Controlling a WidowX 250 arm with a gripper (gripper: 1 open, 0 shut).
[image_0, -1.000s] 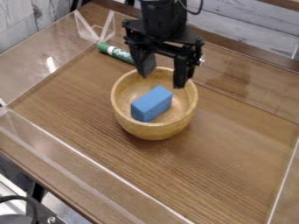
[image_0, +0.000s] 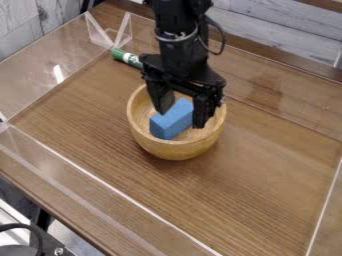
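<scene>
My gripper (image_0: 182, 96) hangs black from the top of the camera view, its two fingers spread open and lowered over a tan bowl (image_0: 178, 149) at the centre. Inside the bowl a blue block (image_0: 171, 121) lies at an angle, just below and between the fingers, which reach down to about the bowl's upper rim. Whether either finger touches the block or bowl I cannot tell.
A green-and-white tube (image_0: 124, 57) lies at the back left near the tray's edge. The wooden surface (image_0: 254, 190) is clear to the right and in front. Pale side walls border it.
Over the last second my gripper has moved down and toward the front, lower over the bowl and block. The bowl and block look unmoved.
</scene>
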